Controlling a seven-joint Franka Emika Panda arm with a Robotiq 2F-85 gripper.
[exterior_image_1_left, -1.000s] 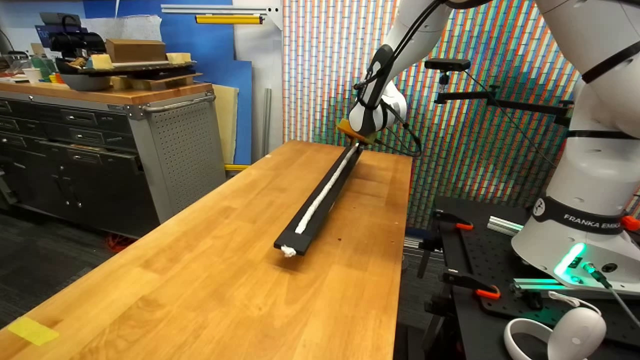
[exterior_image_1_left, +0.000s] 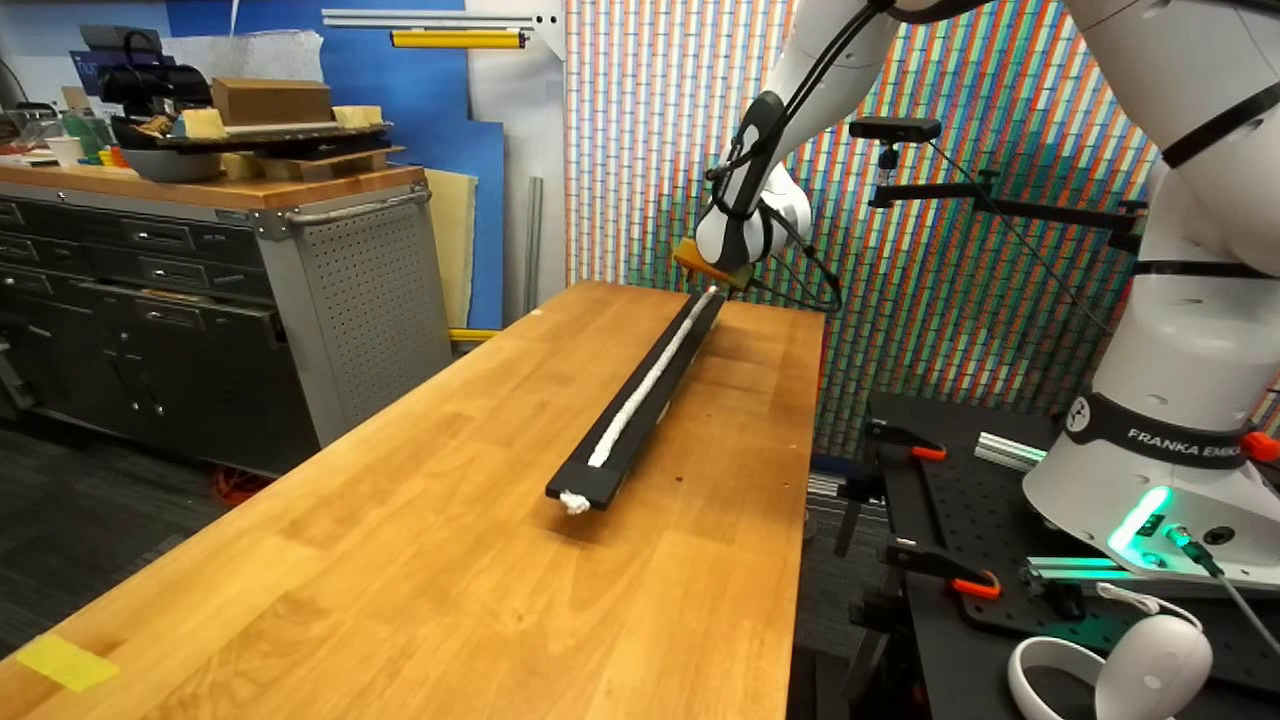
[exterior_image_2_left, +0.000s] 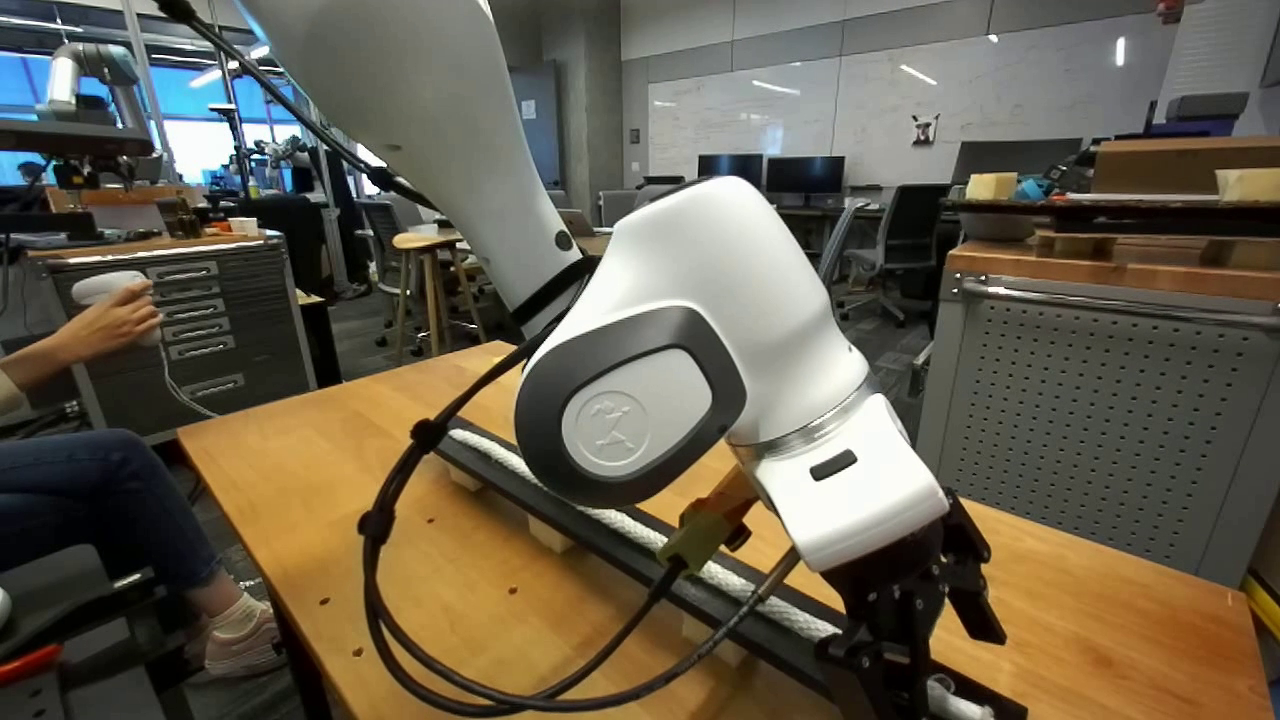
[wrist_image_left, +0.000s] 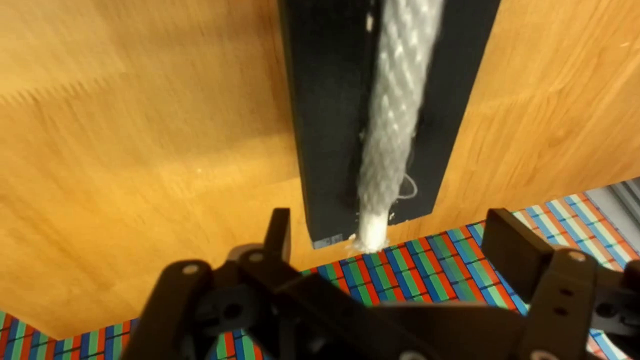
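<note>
A white braided rope (exterior_image_1_left: 648, 382) lies lengthwise along a long black board (exterior_image_1_left: 624, 470) on the wooden table. In the wrist view the far end of the rope (wrist_image_left: 393, 114) runs down the board (wrist_image_left: 333, 138), and its pale tip pokes just past the board's edge. My gripper is open, its dark fingers (wrist_image_left: 279, 234) standing wide apart on either side of that tip, with nothing gripped. Exterior view 2 shows the gripper (exterior_image_2_left: 918, 636) low at the board's far end; the arm hides its fingertips in exterior view 1.
Small wooden blocks (exterior_image_2_left: 549, 534) prop the board off the table (exterior_image_1_left: 480, 504). Most of the tabletop is bare. A multicoloured curtain (exterior_image_1_left: 648, 144) hangs behind the far edge. A drawer cabinet (exterior_image_1_left: 348, 276) stands left, and a seated person's hand (exterior_image_2_left: 120, 318) holds a white controller.
In exterior view 1 the board and rope have stayed in place. The arm's end has barely moved.
</note>
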